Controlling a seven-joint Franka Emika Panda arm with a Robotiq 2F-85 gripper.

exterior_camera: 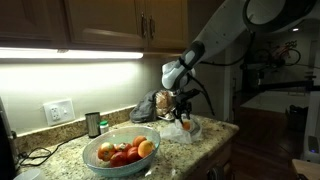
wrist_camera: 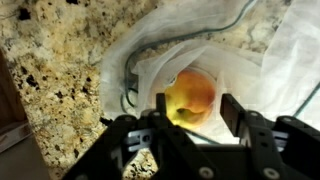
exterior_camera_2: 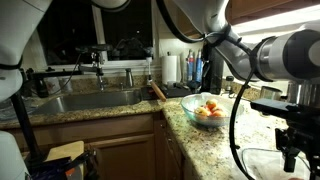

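A yellow and red fruit [wrist_camera: 189, 93] lies inside a clear plastic bag [wrist_camera: 150, 65] in the wrist view. My gripper is over it, fingers apart on either side of the fruit, and a narrow gap shows beside each fingertip. Whether the fingers touch the bag's film is hard to tell. In exterior view 1 the gripper [exterior_camera: 182, 112] points down at the far end of the counter, just above the orange-looking fruit [exterior_camera: 186, 125] and the whitish bag [exterior_camera: 174, 133]. My arm hides the fruit in exterior view 2.
A large pale bowl [exterior_camera: 92, 157] of several fruits stands on the counter nearer exterior view 1. A dark bag [exterior_camera: 145, 108] and a green-grey canister [exterior_camera: 93, 124] rest by the back wall. Speckled counter [exterior_camera_2: 205, 140] lies free between bowl and arm.
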